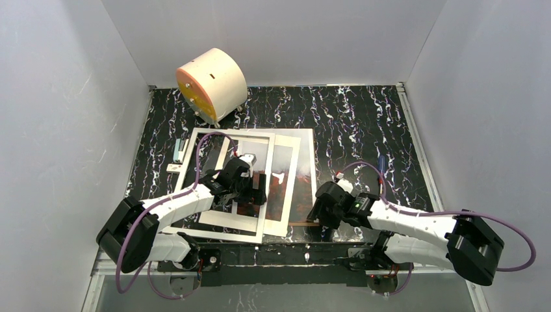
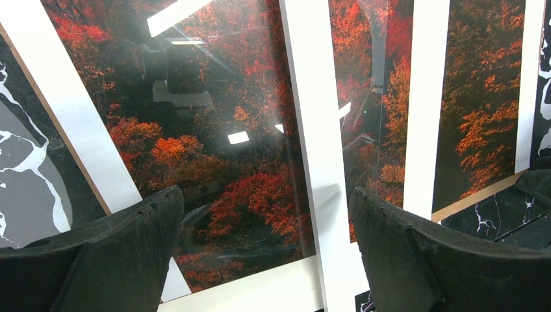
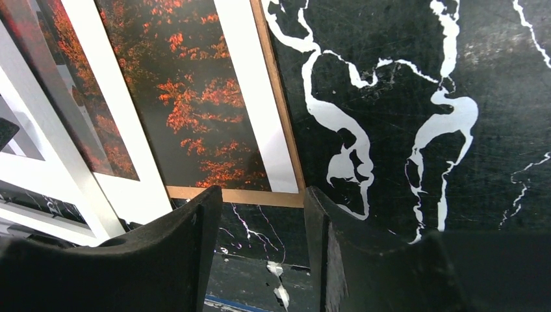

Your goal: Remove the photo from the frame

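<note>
A white outer frame (image 1: 185,170) lies at the left, overlapping a white mat (image 1: 288,185). Beneath the mat is the photo (image 3: 188,97) of red autumn trees, with a white margin and a brown backing edge (image 3: 256,197) along its right and lower sides. Open and empty, my left gripper hovers over the layers, with the frame's right bar (image 2: 317,143) running between its fingers. At the photo's lower right corner, my right gripper is open; the corner shows between its fingertips in the right wrist view, and I cannot tell whether they touch it.
A cream drum (image 1: 217,81) stands at the back left. Small pale blocks (image 1: 174,168) lie left of the frame, and a blue-handled screwdriver (image 1: 382,164) lies at the right. Bare black marbled table (image 1: 351,117) stretches behind my right arm.
</note>
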